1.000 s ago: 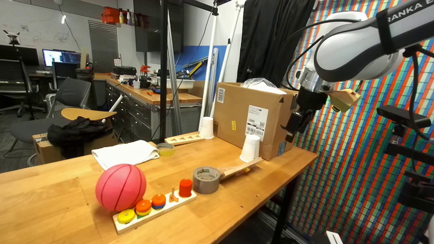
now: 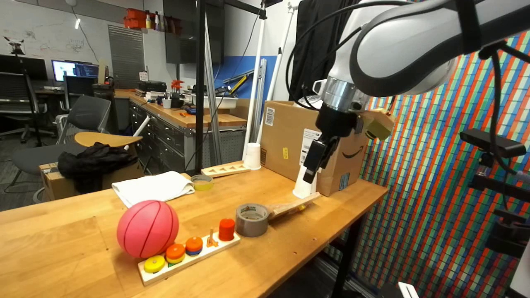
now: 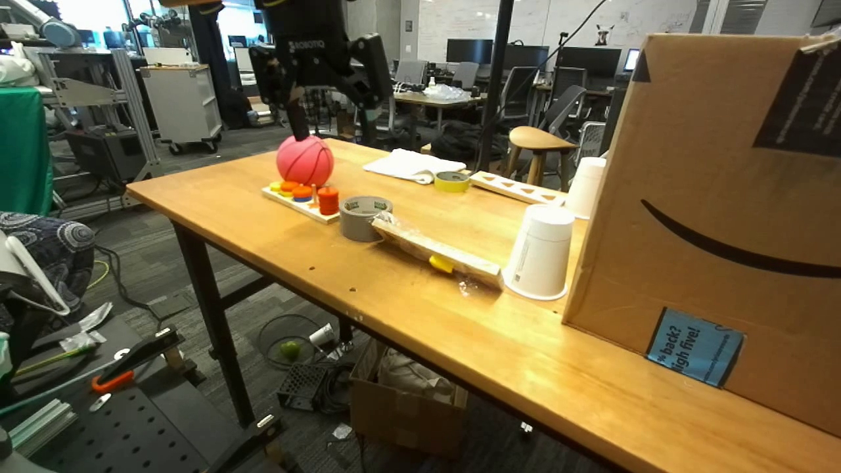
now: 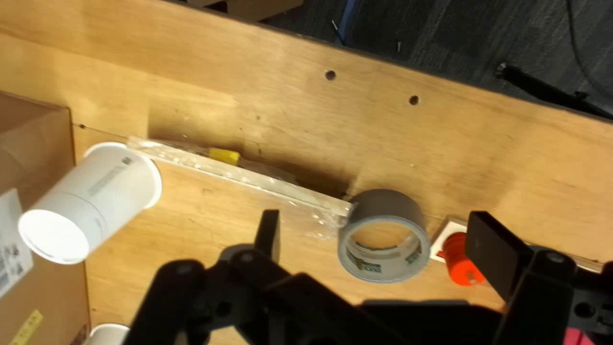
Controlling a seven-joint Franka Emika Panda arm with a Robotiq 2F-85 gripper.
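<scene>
My gripper is open above the table, its black fingers [image 4: 268, 238] wide apart with nothing held between them. In the wrist view, a grey tape roll [image 4: 383, 235] lies on the tabletop below that gap. Touching the roll is one end of a plastic-wrapped wooden piece [image 4: 241, 175] with a yellow part. An upside-down white cup [image 3: 541, 252] stands by the piece's other end. A pink ball [image 2: 148, 228] rests behind a wooden peg board [image 2: 189, 260] carrying coloured rings. In exterior view 1, the gripper [image 2: 318, 166] partly covers the cup.
A large cardboard box [image 2: 283, 131] bounds one end of the table. Farther back are a white cloth [image 2: 151, 187], a yellow tape roll [image 2: 202, 183], a wooden board with triangular cutouts [image 2: 226, 169] and another white cup [image 2: 252, 156]. The front table strip is clear.
In exterior view 1, the arm and gripper have moved left, from beside the box to in front of it and the near cup. The table objects have stayed put.
</scene>
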